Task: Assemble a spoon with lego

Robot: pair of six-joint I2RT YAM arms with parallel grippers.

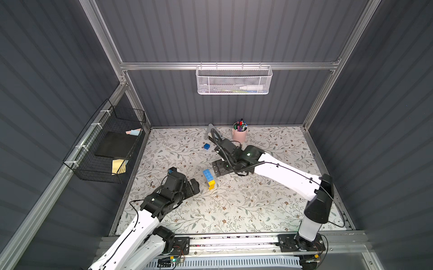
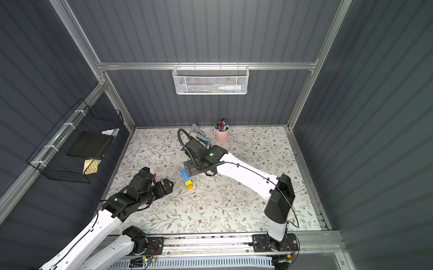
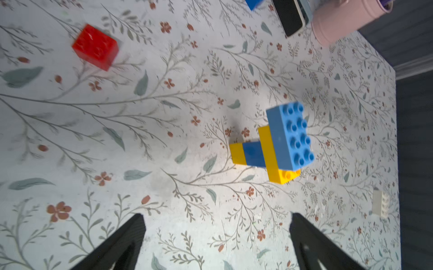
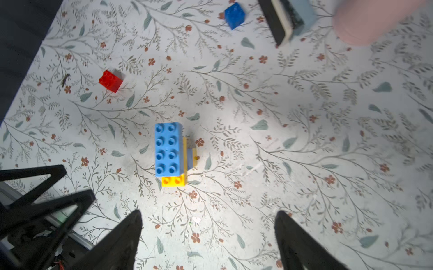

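A lego piece of yellow and blue bricks stands on the table, a light-blue eight-stud brick topping yellow bricks. My right gripper hangs raised above and to its right, holding nothing visible; its fingers are apart and blurred. My left gripper stands open left of the piece, nothing between its fingers. A red brick lies behind-left and a dark blue brick farther back.
A stapler and pink pen cup stand at the back. A white brick lies at the right. The right half of the table is largely clear.
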